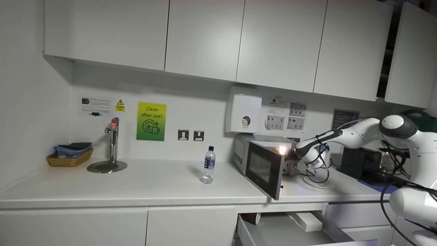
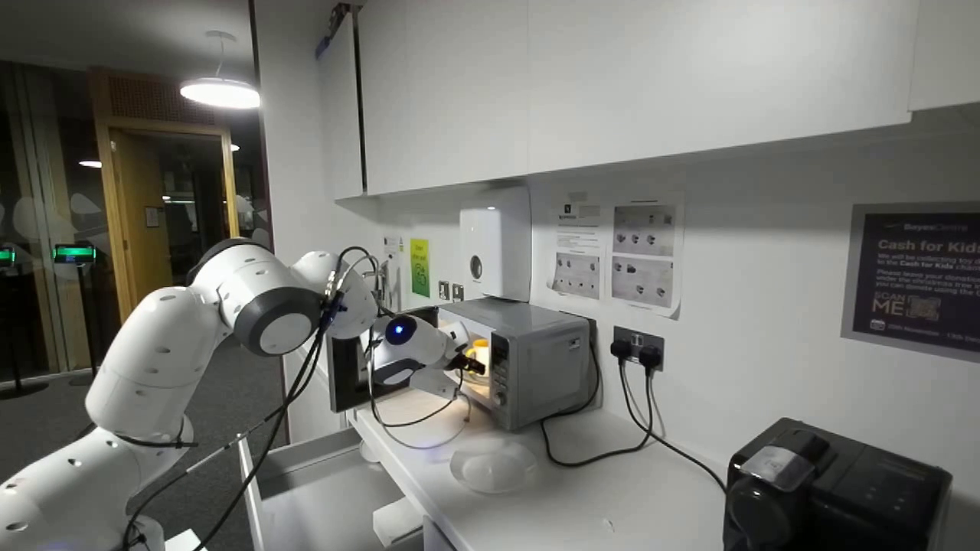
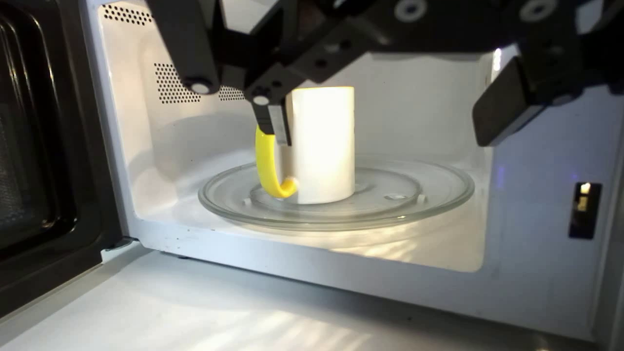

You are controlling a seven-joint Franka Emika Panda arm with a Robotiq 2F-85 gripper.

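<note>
A white mug (image 3: pixel 324 146) with a yellow handle (image 3: pixel 267 164) stands upright on the glass turntable (image 3: pixel 433 199) inside the lit microwave (image 2: pixel 547 358). The microwave door (image 1: pixel 266 168) is swung wide. My gripper is open at the microwave's mouth, its fingers far apart. In the wrist view the left finger (image 3: pixel 273 121) overlaps the top of the handle and the mug's left edge; whether it touches them I cannot tell. The right finger (image 3: pixel 503 108) is well clear to the mug's right. In exterior view 1 the mug is hidden.
Below the counter a drawer (image 1: pixel 274 233) is pulled out, holding a white box (image 1: pixel 307 221) and a dark cup (image 1: pixel 251 218). A clear lid-like dome (image 2: pixel 493 465) lies on the counter near the microwave. A water bottle (image 1: pixel 209 166) stands left of the door.
</note>
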